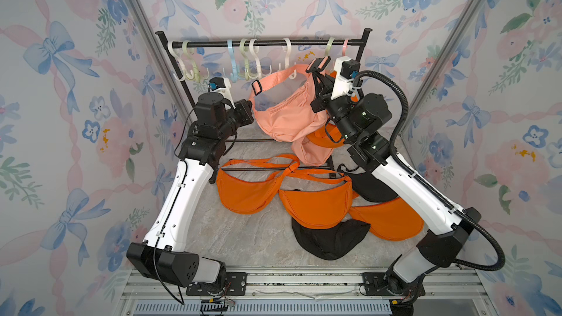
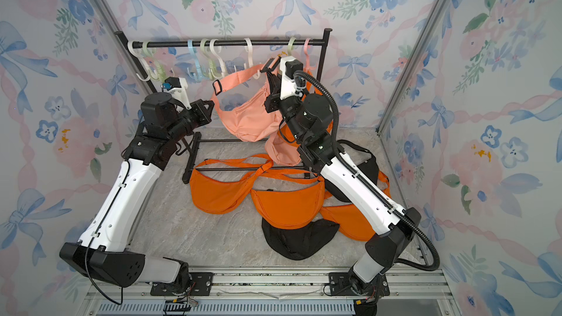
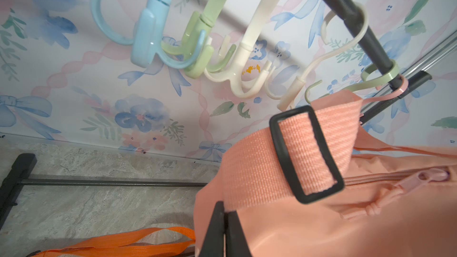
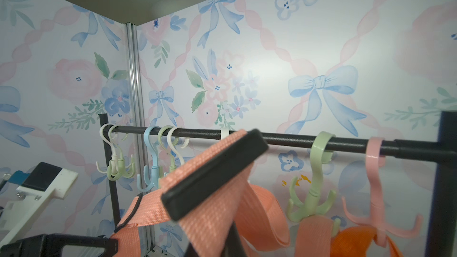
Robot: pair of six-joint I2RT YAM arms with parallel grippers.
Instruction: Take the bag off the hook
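Note:
A pink bag [image 1: 287,117] hangs raised between my grippers, just below the rail, its strap [image 3: 285,161] with a black buckle running up toward the hooks. My left gripper is shut on the strap at the bag's left end. My right gripper [image 2: 272,67] is shut on the strap at the upper right; in the right wrist view the strap rises close in front of it, hiding the fingertips. Whether the strap still touches a white hook [image 1: 288,49] is unclear.
More pink and orange bags [image 4: 352,242] hang at the rail's right end. Several orange [image 1: 313,204] and black bags [image 1: 327,240] lie on the floor below. Empty coloured hooks [image 3: 152,42] fill the rail's left part.

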